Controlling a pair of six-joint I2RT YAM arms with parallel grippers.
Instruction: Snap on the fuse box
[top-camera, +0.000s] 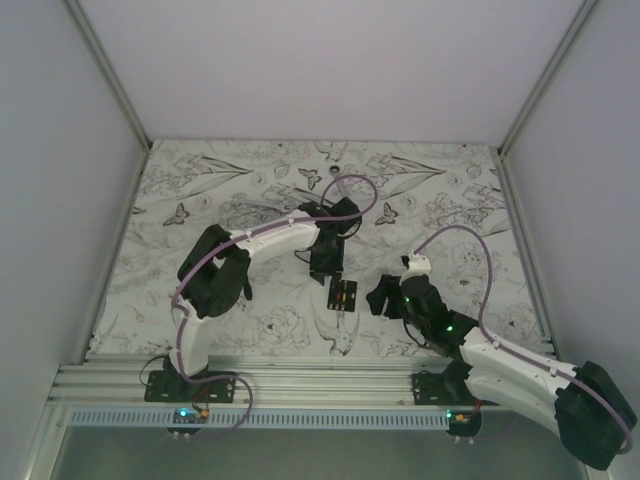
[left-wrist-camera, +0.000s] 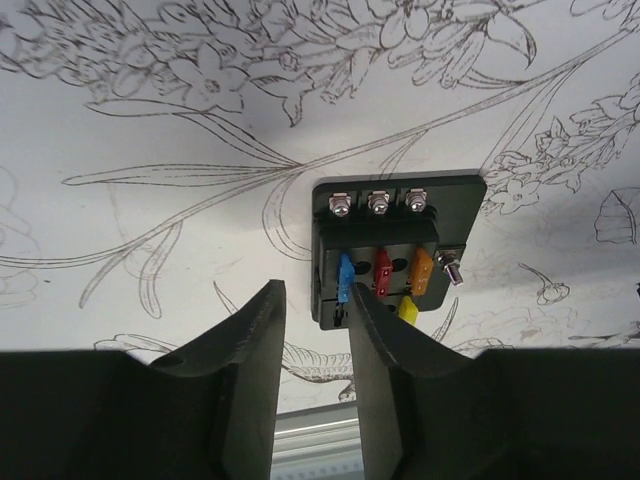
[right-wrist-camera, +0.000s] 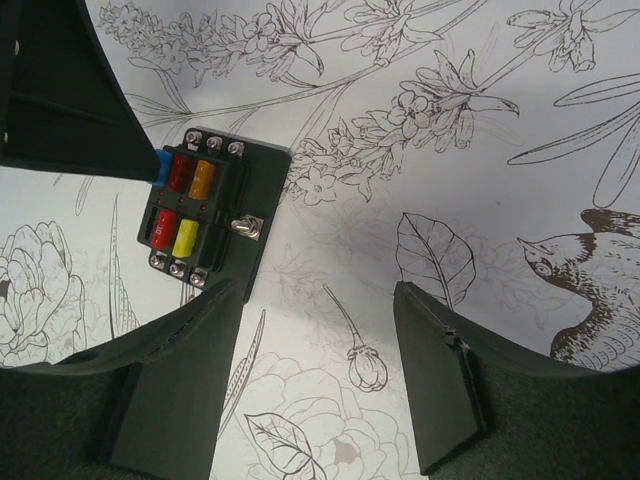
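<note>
The black fuse box (top-camera: 341, 296) lies on the patterned mat, between both grippers. It carries blue, red, orange and yellow fuses and silver screw terminals (left-wrist-camera: 379, 201). My left gripper hangs over its left side with fingertips slightly apart, by the blue fuse; in the right wrist view one dark left finger (right-wrist-camera: 70, 110) covers part of that blue fuse. My right gripper is open with bare mat between its fingers, to the right of the fuse box (right-wrist-camera: 255, 210).
The mat around the box is mostly clear. A small round object (top-camera: 334, 170) sits near the back middle. Aluminium rails (top-camera: 300, 375) run along the front edge.
</note>
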